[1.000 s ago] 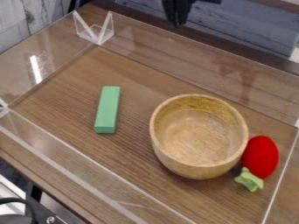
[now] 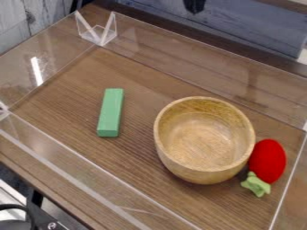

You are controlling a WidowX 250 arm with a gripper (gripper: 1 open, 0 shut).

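A tan bowl (image 2: 203,138) sits right of centre on the wooden table (image 2: 144,67). A green bar (image 2: 110,112) lies left of it. A red object with a green tip (image 2: 267,159) lies right of the bowl. A small dark part of my gripper (image 2: 195,5) shows at the top edge; its fingers are too cropped to tell.
Clear plastic holders (image 2: 97,28) stand at the upper left. A raised wall runs along the back. The middle and upper part of the table are clear.
The dark gripper at the top has moved up and mostly out of view. The objects on the table have not moved.
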